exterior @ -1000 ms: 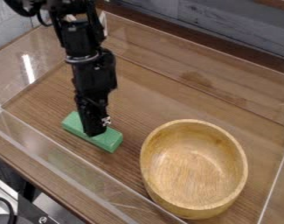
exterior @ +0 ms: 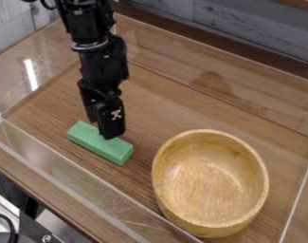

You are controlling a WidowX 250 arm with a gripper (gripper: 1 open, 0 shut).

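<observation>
A green block (exterior: pixel 99 145) lies on the wooden surface at the lower left. My black gripper (exterior: pixel 108 123) hangs just above and behind it, open, its dark fingers pointing down near the block's back side. Whether it touches the block cannot be told.
A tan round bowl (exterior: pixel 209 178) sits at the right front. The wooden floor (exterior: pixel 220 85) behind it is clear. A clear rim runs along the front left, with cables at the lower left corner.
The gripper has shifted and now shows its fingers higher and more plainly above the block. The green block appears in the same place.
</observation>
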